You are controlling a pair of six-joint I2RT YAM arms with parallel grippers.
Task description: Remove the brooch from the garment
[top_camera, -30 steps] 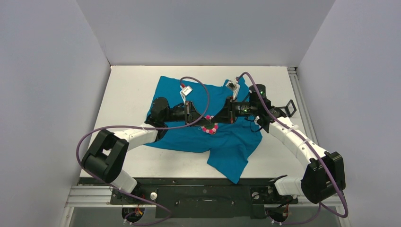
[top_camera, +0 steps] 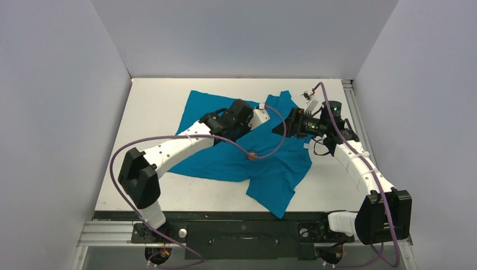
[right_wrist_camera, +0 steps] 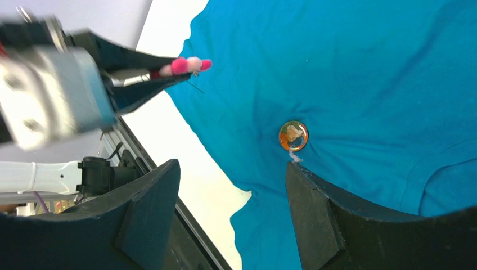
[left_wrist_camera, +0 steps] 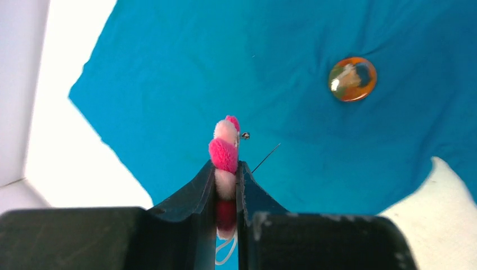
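Observation:
A brooch of pink and pale pompoms [left_wrist_camera: 223, 152] stands edge-on in my left gripper, which is shut on it. Its thin metal pin [left_wrist_camera: 266, 158] sticks out to one side, swung open and clear of the cloth. Below spreads the blue garment [left_wrist_camera: 169, 101], apart from the brooch. On that cloth lies a round, glossy orange-rimmed disc [right_wrist_camera: 293, 135], with a small pale wisp beside it. My right gripper is open above the garment, nothing between its fingers. The top view hides the brooch behind the left arm.
Bare white table [top_camera: 146, 112] shows at the left of the garment. Grey walls [top_camera: 56, 112] enclose the sides and back. A purple cable [top_camera: 219, 136] loops over the left arm and across the middle.
Both grippers were together at the pompom brooch. The left carried it off and has swung down toward the back; the right has drawn back rightward and opened. The round disc is now uncovered.

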